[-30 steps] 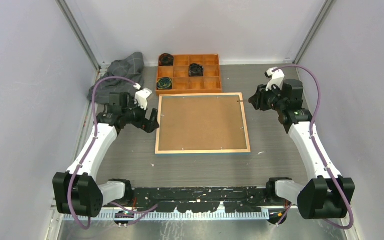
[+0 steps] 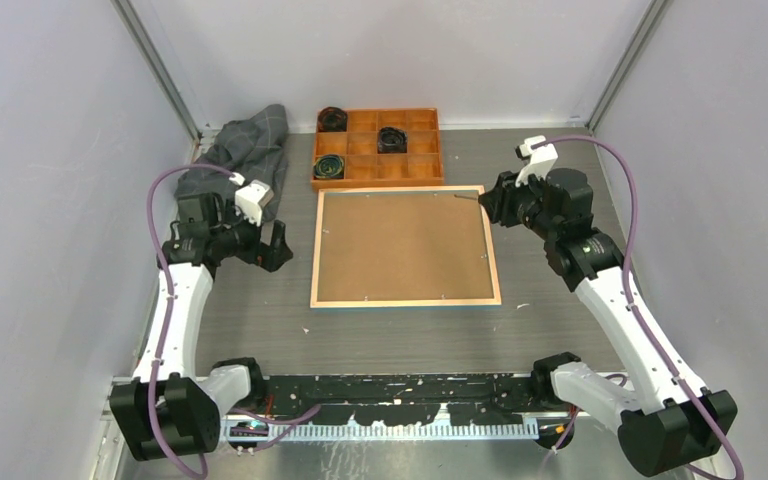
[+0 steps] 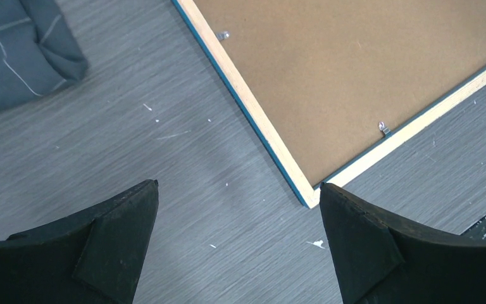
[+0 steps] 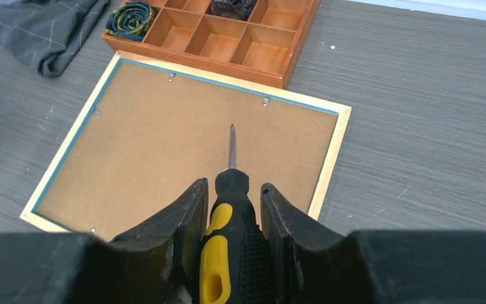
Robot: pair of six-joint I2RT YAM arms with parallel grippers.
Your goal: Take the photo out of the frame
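The picture frame [image 2: 313, 250] lies back side up on the table, its brown backing board [image 2: 405, 245] inside a pale wood rim. Small metal clips stand along the inner edge; two clips show at the near side and another two [image 4: 266, 101] at the far side. Any photo is hidden beneath the board. My right gripper is shut on a black-and-yellow screwdriver [image 4: 216, 266], its shaft pointing out over the board from the frame's right edge. Left of the frame, my left gripper stands open with nothing between its fingers.
An orange compartment box [image 2: 380, 183] with rolled dark items sits against the frame's far edge. Dark grey cloth [image 2: 245, 150] is heaped at the back left. Table surface is bare in front of the frame and to its right.
My left gripper has drawn back leftward, away from the frame's left edge. The right gripper with the screwdriver has shifted left toward the frame and slightly nearer. The frame has stayed put.
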